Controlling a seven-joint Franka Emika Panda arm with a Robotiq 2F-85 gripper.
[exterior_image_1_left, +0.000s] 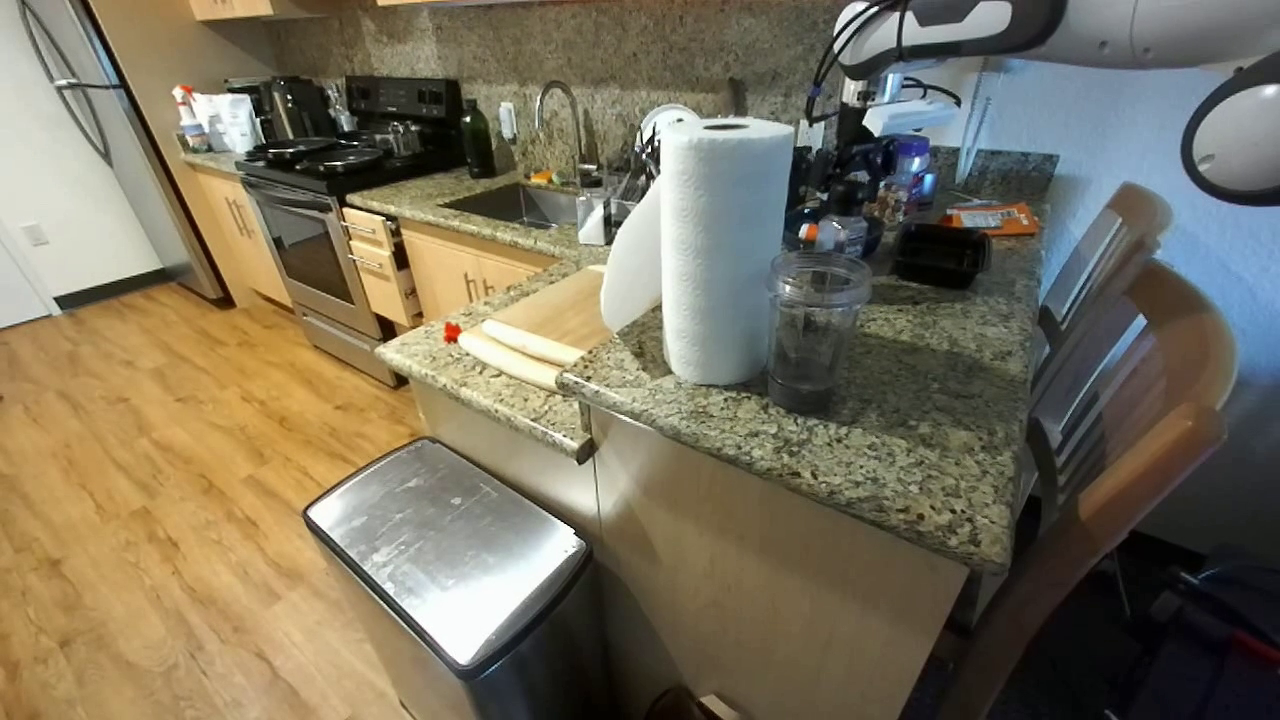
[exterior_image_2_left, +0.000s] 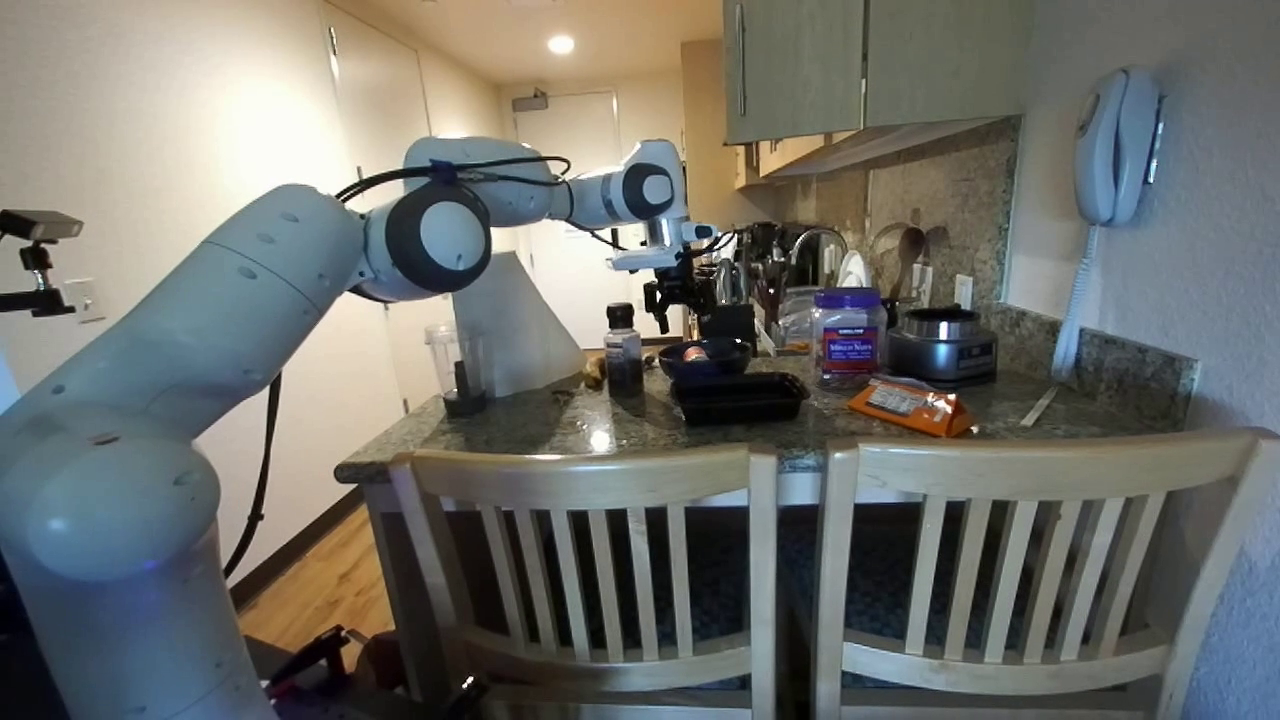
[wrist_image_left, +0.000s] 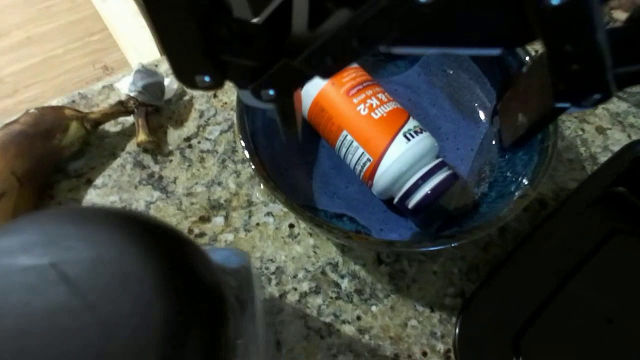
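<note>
A white bottle with an orange label and dark purple cap (wrist_image_left: 372, 129) lies on its side in a blue bowl (wrist_image_left: 480, 90), seen from above in the wrist view. My gripper is open over the bowl, its dark fingers (wrist_image_left: 528, 108) spread wide on either side of the bottle. From the side, in exterior view 2, the gripper (exterior_image_2_left: 679, 314) hangs just above the bowl (exterior_image_2_left: 720, 360). Whether a finger touches the bowl or bottle cannot be told.
Close to the bowl stand a black-capped bottle (exterior_image_2_left: 623, 354), an empty black tray (exterior_image_2_left: 740, 398) and a purple-lidded nut jar (exterior_image_2_left: 847, 342). A paper towel roll (exterior_image_1_left: 726, 252) and a clear cup (exterior_image_1_left: 816, 342) are near the counter's end. An orange packet (exterior_image_2_left: 912, 406) lies at the right.
</note>
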